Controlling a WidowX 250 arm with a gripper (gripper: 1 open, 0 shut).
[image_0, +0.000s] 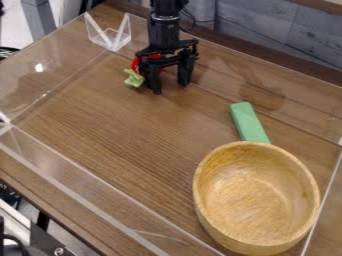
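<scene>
My black gripper (166, 72) is low at the top middle of the table, its fingers spread open over a red object (143, 61) with a green part (134, 78), which the gripper partly hides. Whether anything lies between the fingers cannot be told clearly.
A large tan bowl (255, 198) fills the lower right. A green block (249, 123) lies above it. A clear plastic container (108, 30) stands at the upper left. The middle and left of the wooden table (107, 150) are clear.
</scene>
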